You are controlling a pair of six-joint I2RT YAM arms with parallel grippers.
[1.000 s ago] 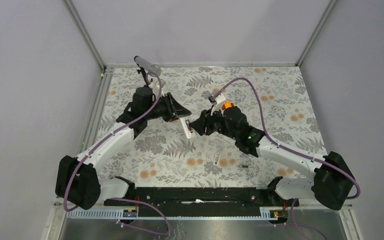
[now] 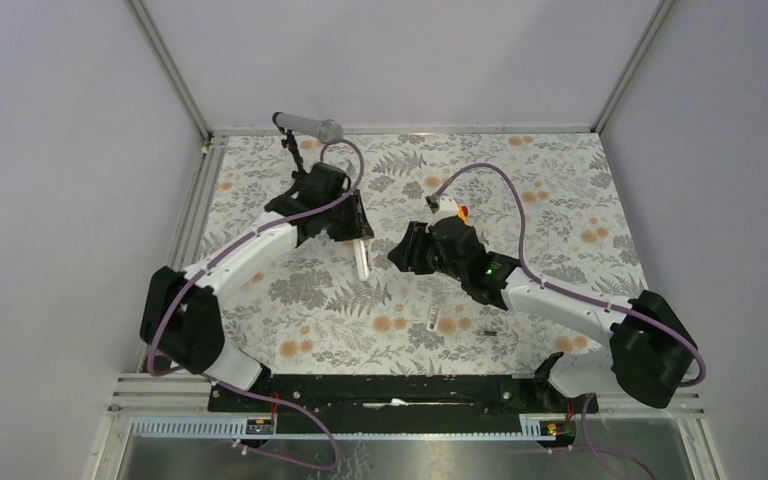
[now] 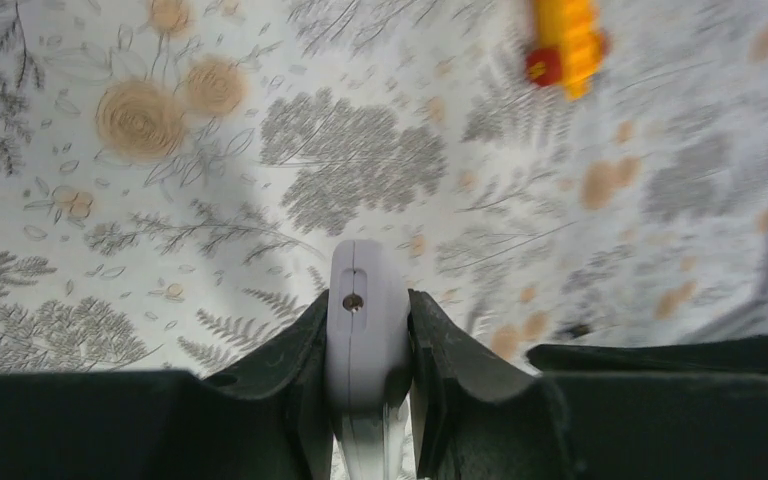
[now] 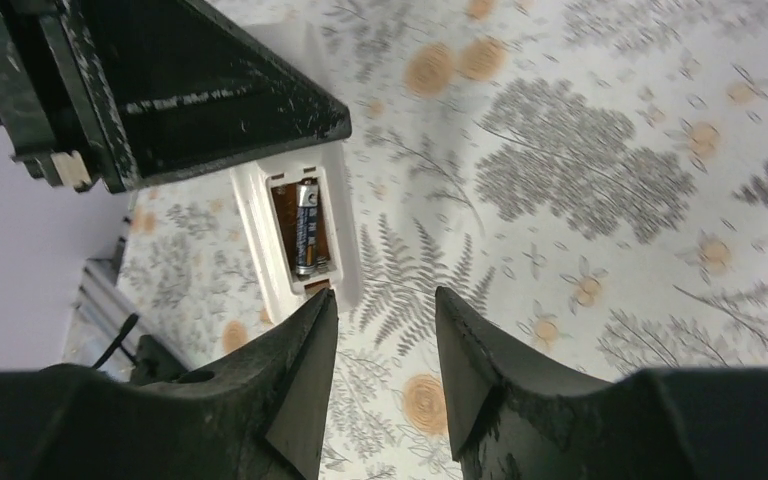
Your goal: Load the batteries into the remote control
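My left gripper (image 2: 358, 230) is shut on the white remote (image 3: 365, 330), holding it above the middle of the table. In the right wrist view the remote's open compartment (image 4: 285, 225) shows one battery (image 4: 306, 225) inside. My right gripper is open, empty, just right of the remote. A pale strip (image 2: 433, 316), perhaps the battery cover, lies near the front middle. A small dark piece (image 2: 490, 333), perhaps a battery, lies to its right.
An orange and red object (image 3: 570, 40) lies behind my right arm, partly hidden in the top view. The patterned table (image 2: 570, 190) is otherwise clear at the back and right.
My left arm has shifted with the remote, turning it more upright in the top view and slightly leftward. My right gripper has moved a little rightward, away from the compartment.
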